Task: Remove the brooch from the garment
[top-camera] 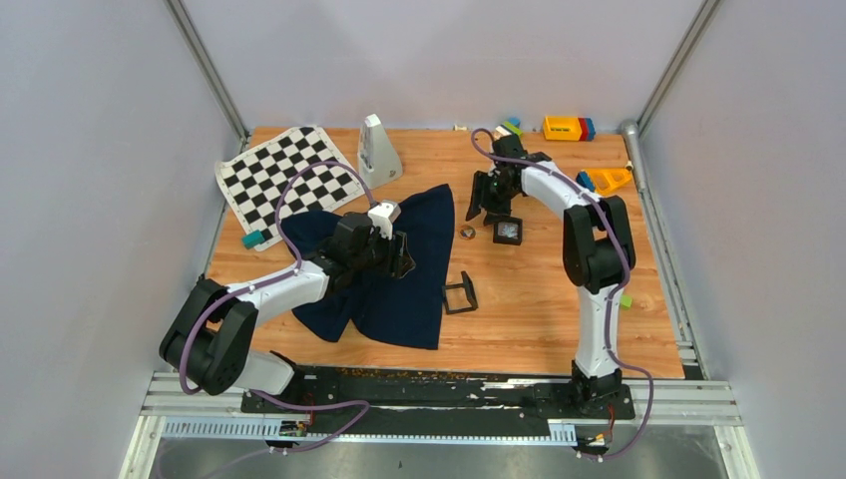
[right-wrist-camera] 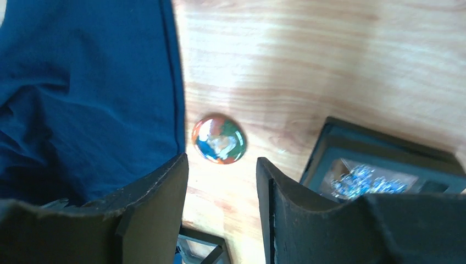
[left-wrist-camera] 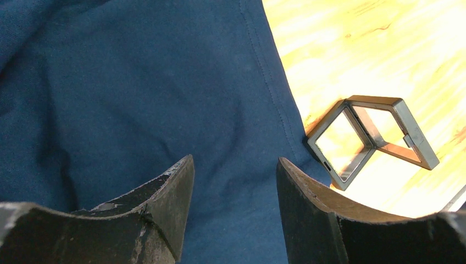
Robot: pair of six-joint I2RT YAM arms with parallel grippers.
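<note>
The round, colourful brooch (right-wrist-camera: 219, 138) lies on the bare wood just beside the garment's edge, touching no finger. Seen from above, the same brooch (top-camera: 467, 232) is a small disc right of the dark blue garment (top-camera: 419, 299). My right gripper has its fingers apart with nothing between them, and the brooch shows beyond the gap. In the top view, this right gripper (top-camera: 486, 215) is close to the brooch, on its upper right. Over the middle of the cloth stands my left gripper, open and empty above dark fabric (left-wrist-camera: 181, 82).
An open, hinged dark frame (top-camera: 460, 309) lies at the garment's right edge. A dark box with a clear lid (top-camera: 507, 232) sits right of the brooch. Checkerboard (top-camera: 299, 160) and white stand (top-camera: 378, 155) are at the back left. The front right wood is clear.
</note>
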